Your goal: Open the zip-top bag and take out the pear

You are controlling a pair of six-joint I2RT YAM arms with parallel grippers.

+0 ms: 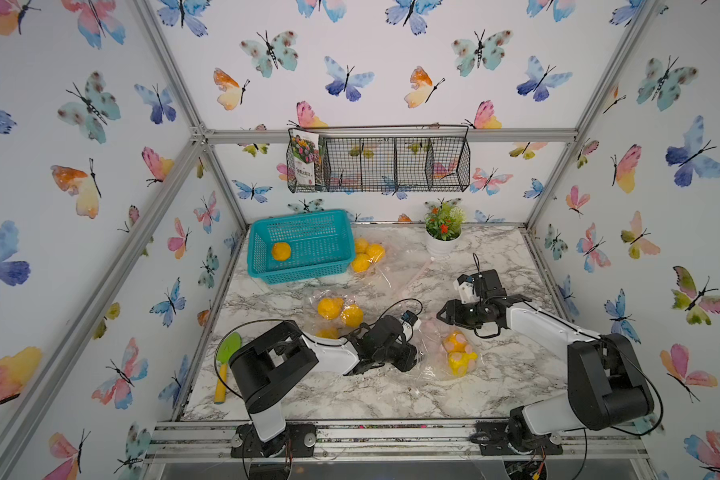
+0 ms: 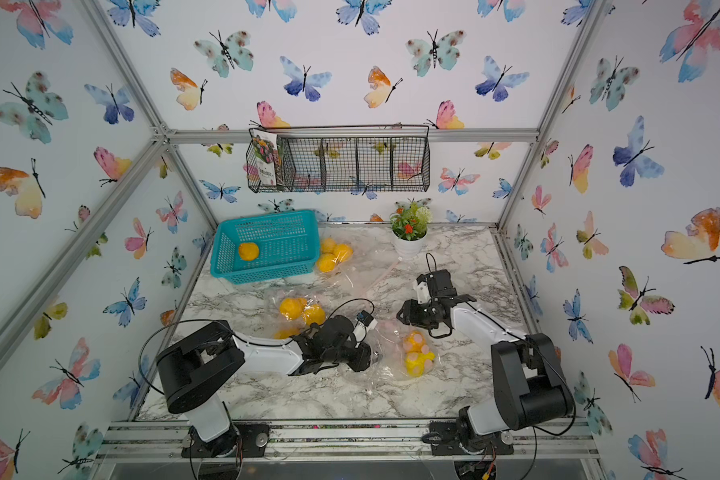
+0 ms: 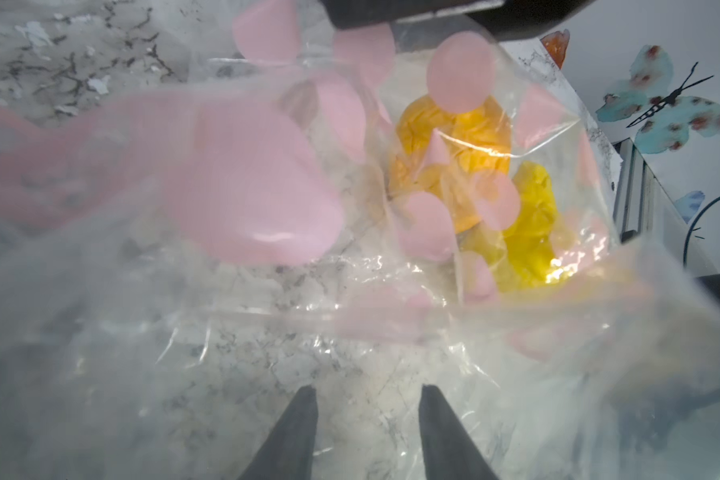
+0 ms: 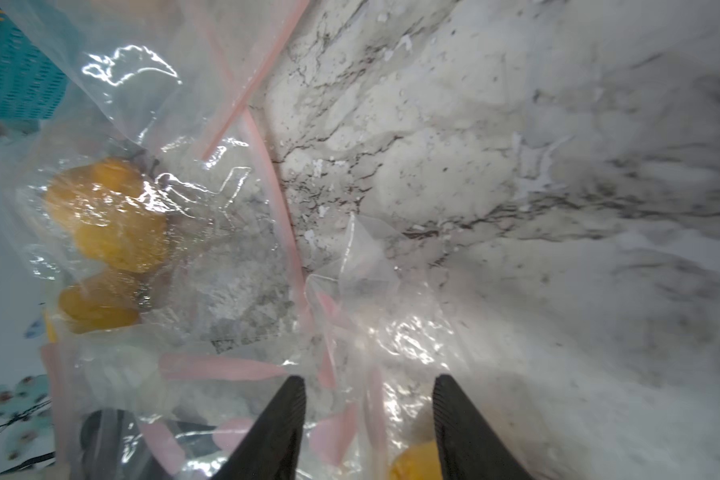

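Note:
The clear zip top bag with pink dots lies on the marble table, right of centre. Through its film I see the yellow pear and an orange fruit. At the bag's left end is my left gripper, its fingertips apart, with see-through film around them; whether they are inside the mouth I cannot tell. My right gripper also stands with fingers apart, over the bag's far edge. Film with a pink strip shows in its gap, apparently ungripped.
Other clear bags with orange fruit lie behind the left arm and near the teal basket. A white flowerpot stands at the back. A green-headed tool lies at far left. The table's right side is free.

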